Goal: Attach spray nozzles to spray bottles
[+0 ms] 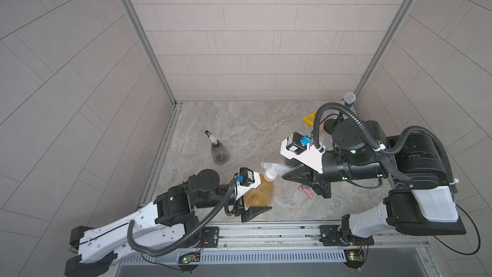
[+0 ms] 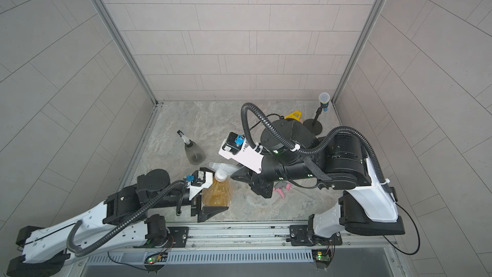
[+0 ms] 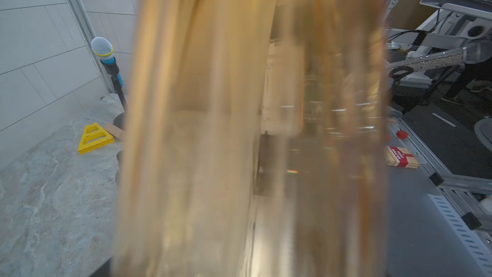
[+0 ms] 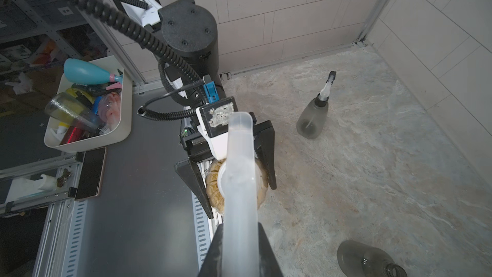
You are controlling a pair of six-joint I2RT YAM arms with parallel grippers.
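Note:
An amber bottle [image 2: 217,192] stands at the front, filling the middle of the left wrist view. My left gripper is open, its fingers either side of that bottle; whether they touch is unclear. My right gripper is shut on a translucent white nozzle [image 4: 239,195], held over the bottle's white top; whether it is seated cannot be told. A smoky bottle [image 1: 220,152] with a sprayer on it stands at the left. Another smoky bottle [image 4: 358,259] shows near the right gripper.
A yellow triangular piece [image 3: 94,136] and a microphone on a stand [image 2: 323,100] are at the back right. Pink items [image 2: 282,190] lie under my right arm. A bin [image 4: 120,112] is outside the marble surface. The middle back is clear.

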